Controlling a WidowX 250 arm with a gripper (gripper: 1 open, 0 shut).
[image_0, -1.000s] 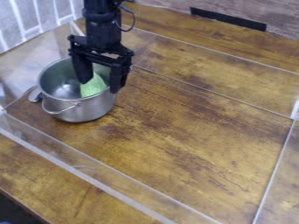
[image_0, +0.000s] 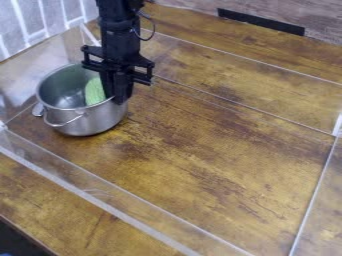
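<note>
A steel pot (image_0: 75, 118) with a wire handle stands at the left of the wooden table, a pale green object (image_0: 94, 90) inside it. The black arm's gripper (image_0: 118, 82) reaches down at the pot's right rim, in front of part of the green object. Its fingertips are dark and hard to make out, so I cannot see whether anything is between them.
The wooden table (image_0: 227, 160) is clear across the middle and right. A transparent edge runs along the left and front, and a white brick wall stands at the top left.
The gripper's lower part has drawn in toward the pot's right rim and looks narrower. The pot has shifted slightly left, and less of the green object shows.
</note>
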